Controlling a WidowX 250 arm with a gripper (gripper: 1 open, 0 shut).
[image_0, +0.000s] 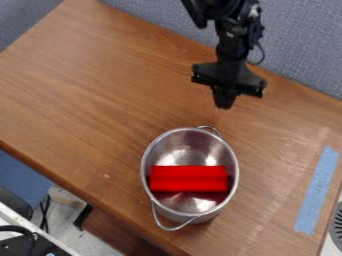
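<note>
A steel pot (189, 208) with wire handles stands at the lower middle of the wooden table, with a red rectangular block (189, 178) lying inside it. My black gripper (225, 98) is above the table at the upper middle, behind the pot and apart from it. It looks shut, with nothing visible between its fingers.
A blue tape strip (315, 190) runs along the right side of the table. The left and middle of the table are otherwise clear. A grey padded wall (307, 50) borders the back, and cables and white equipment lie off the lower-left edge.
</note>
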